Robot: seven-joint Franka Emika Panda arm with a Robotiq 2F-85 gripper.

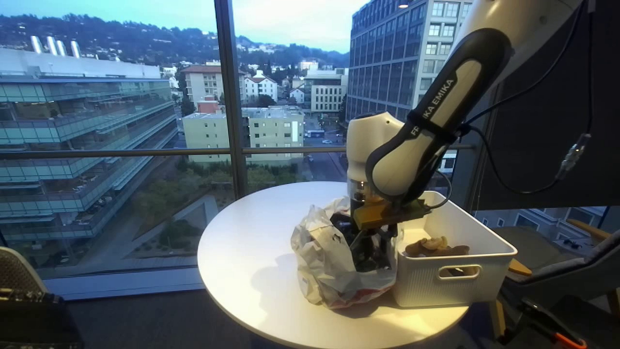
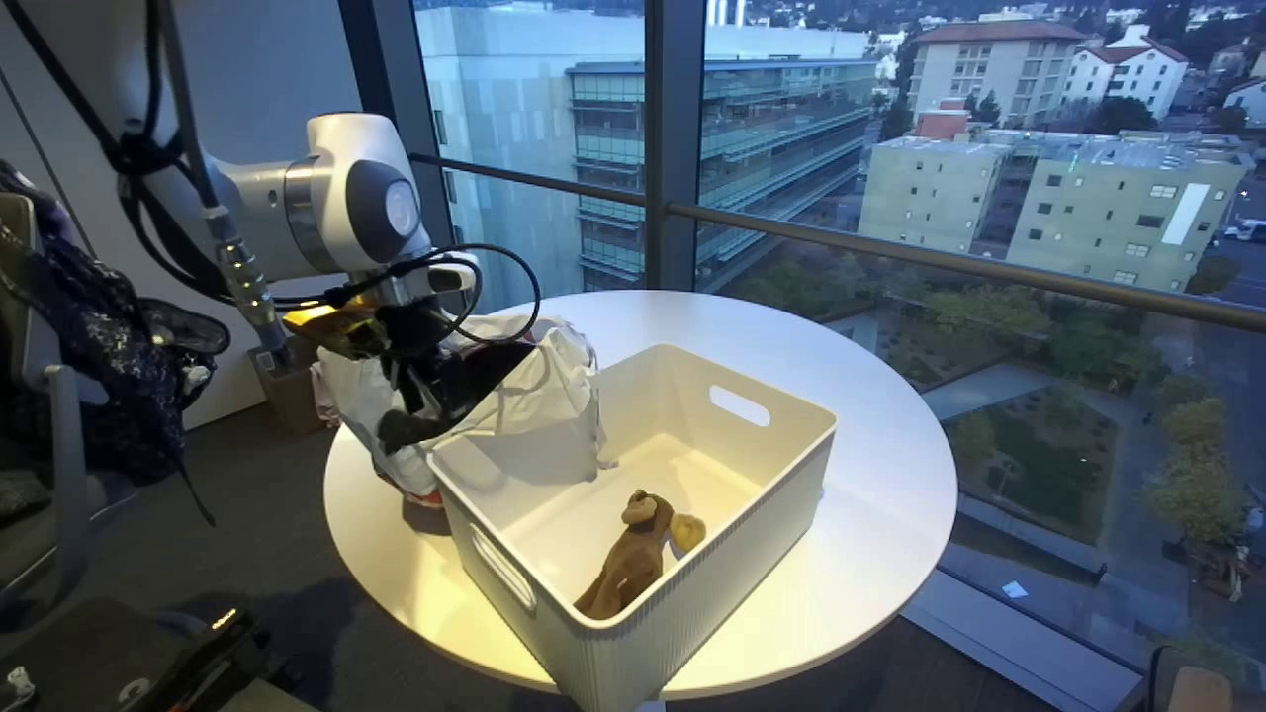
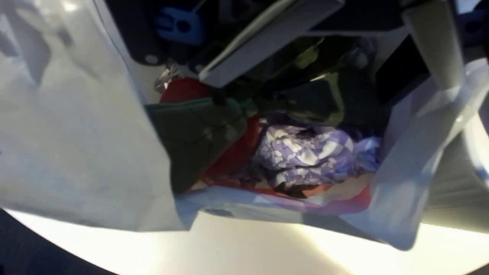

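A white plastic bag [image 1: 325,256] stands on the round table with its mouth facing up. My gripper reaches down into that mouth, fingers spread wide, nothing clearly held between them. In the wrist view, a purple-and-white patterned crinkled item [image 3: 307,151] lies inside the bag. A dark green flat piece [image 3: 197,133] rests to its left, over something red [image 3: 233,153]. Darker items between the fingers are too dim to make out. To the bag's right sits a white bin [image 1: 456,282] with a brown plush toy [image 2: 632,558] in it.
The bag's side touches or overhangs the bin's near wall in the second exterior view. Open space on the white table [image 1: 250,232] lies left of the bag. Window glass rises behind the table, and chairs [image 1: 558,256] stand at the right.
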